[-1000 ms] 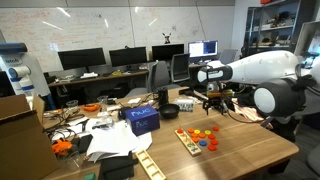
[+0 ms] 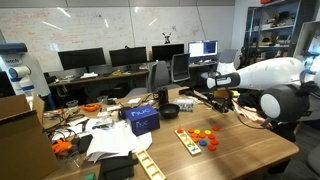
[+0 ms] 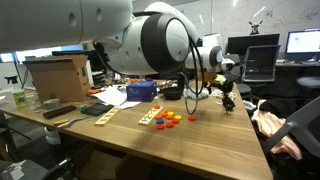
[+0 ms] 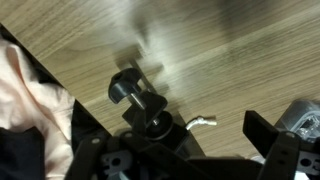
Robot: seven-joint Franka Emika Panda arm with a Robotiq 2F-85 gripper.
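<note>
My gripper stands open, its two dark fingers spread wide at the bottom of the wrist view. A black object with a rounded end (image 4: pixel 128 88) lies on the wood beside the left finger; what it is, I cannot tell. A short pale piece (image 4: pixel 201 121) lies between the fingers' sides. In exterior view 1 the gripper (image 2: pixel 221 98) hangs low over the far right of the table. In exterior view 2 the gripper (image 3: pixel 226 99) is near the table's far edge, and whether it touches anything is unclear.
Pinkish cloth (image 4: pixel 35 105) lies left in the wrist view, and a clear-looking item (image 4: pixel 303 120) at the right. Several coloured discs (image 2: pixel 212 141) lie on the table near a light tray (image 2: pixel 188 142). A blue box (image 2: pixel 143 120) and a black bowl (image 2: pixel 169 112) stand further left. The front right tabletop is clear.
In exterior view 1 the gripper end of the arm has shifted to the right, away from the bowl. The discs, box and tray have not moved.
</note>
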